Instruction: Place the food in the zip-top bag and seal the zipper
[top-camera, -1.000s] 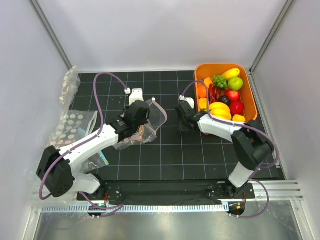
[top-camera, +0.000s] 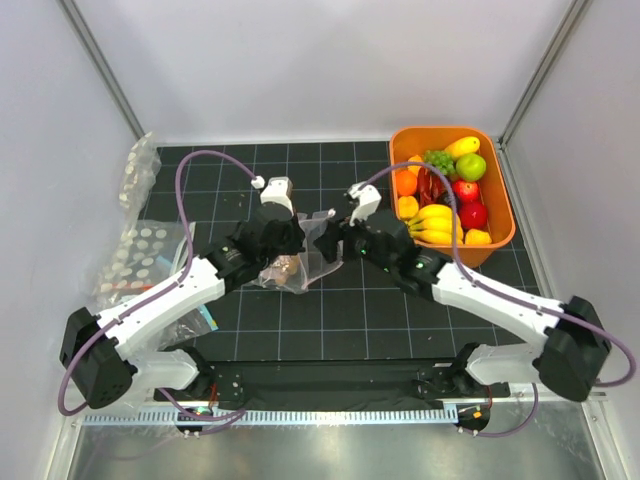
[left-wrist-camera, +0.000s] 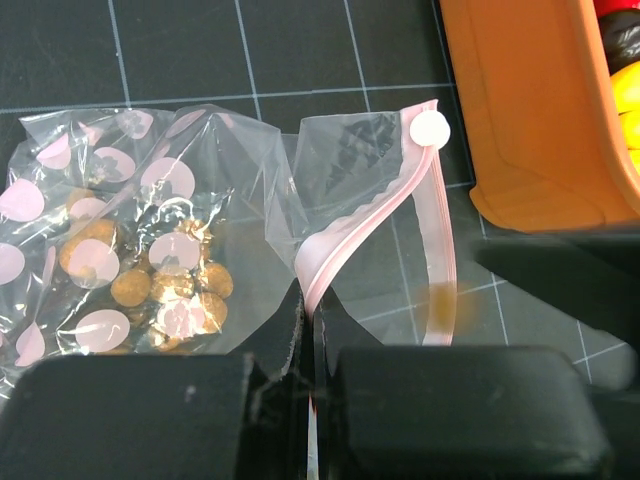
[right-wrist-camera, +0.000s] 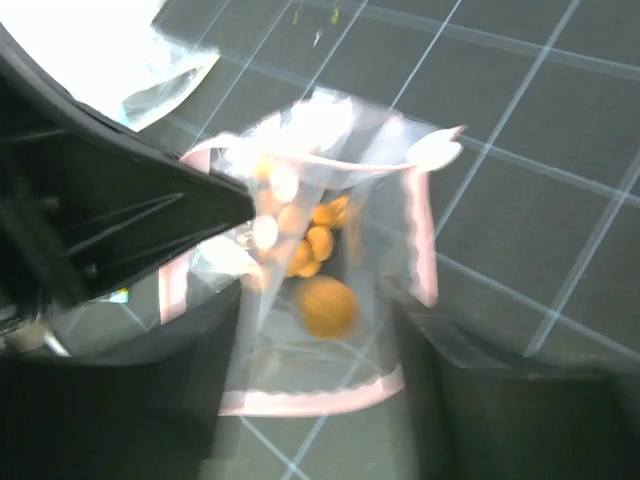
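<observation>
My left gripper is shut on the pink rim of the clear zip top bag (left-wrist-camera: 345, 150). Several round brown food pieces (left-wrist-camera: 172, 286) lie inside the bag under its pink-dotted film. The bag's mouth gapes, with a white slider (left-wrist-camera: 429, 129) at one end of the rim. Over the mouth, my right gripper has its blurred fingers apart. A single round brown piece shows between and beyond those fingers, touching neither; it is a blur (left-wrist-camera: 446, 304) beside the rim in the left wrist view.
An orange bin (top-camera: 402, 135) of fruit and vegetables stands at the right back. More dotted clear bags (top-camera: 135, 262) lie at the left. The dark gridded mat is free in front. Both grippers are close together above the bag.
My right gripper has moved left from near the orange bin to the bag's mouth. The left gripper has shifted only a little, and the bag's mouth has changed shape.
</observation>
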